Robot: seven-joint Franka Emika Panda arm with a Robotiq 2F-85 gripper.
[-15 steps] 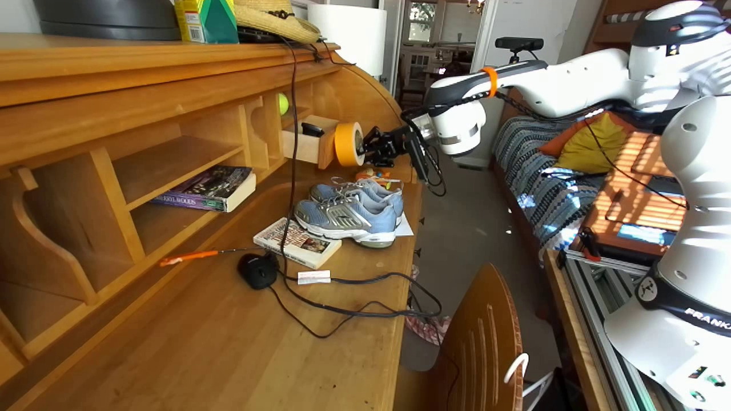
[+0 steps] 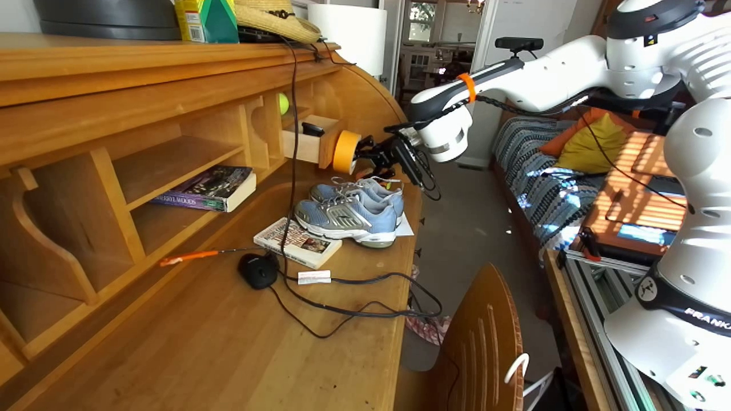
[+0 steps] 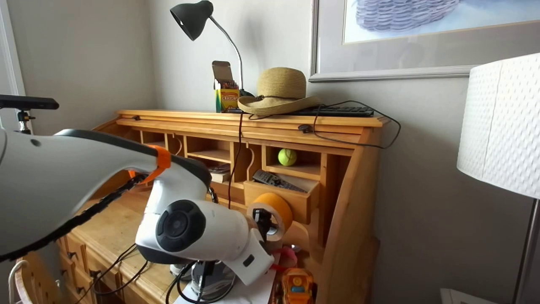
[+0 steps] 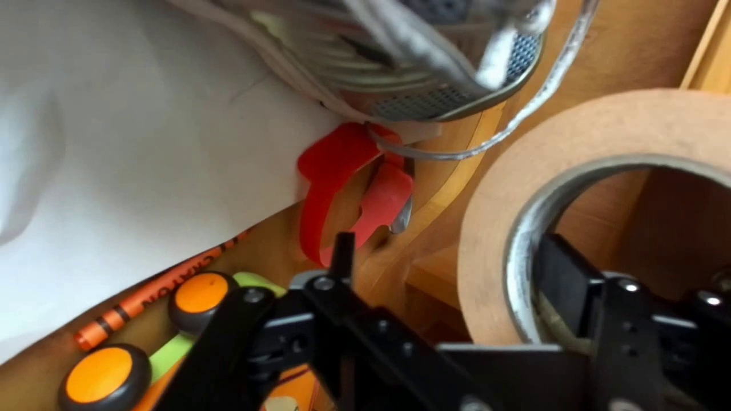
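Observation:
A wide roll of orange tape (image 2: 344,150) is up against the front of the pulled-out drawer (image 3: 298,202); what supports it is hidden. My gripper stands part open around the wall of the roll. One black finger (image 4: 565,281) reaches into the hole, close to the grey inner core, while the other finger (image 4: 344,257) is outside with a clear gap to the tape. In exterior view 2, the black finger shows in the hole of the tape roll (image 3: 282,205). A dark remote (image 3: 278,180) lies in the drawer.
Grey-blue sneakers (image 2: 349,216) stand on the desk below the gripper, a loose lace (image 4: 548,89) close to the tape. A red band (image 4: 318,205), a crayon (image 4: 157,291) and an orange toy (image 3: 297,286) lie nearby. A black cable (image 2: 294,137) hangs before the shelves.
My arm and gripper have moved left and a little downward in exterior view 1. The tape roll has shifted slightly down and tilted; the drawer looks unchanged.

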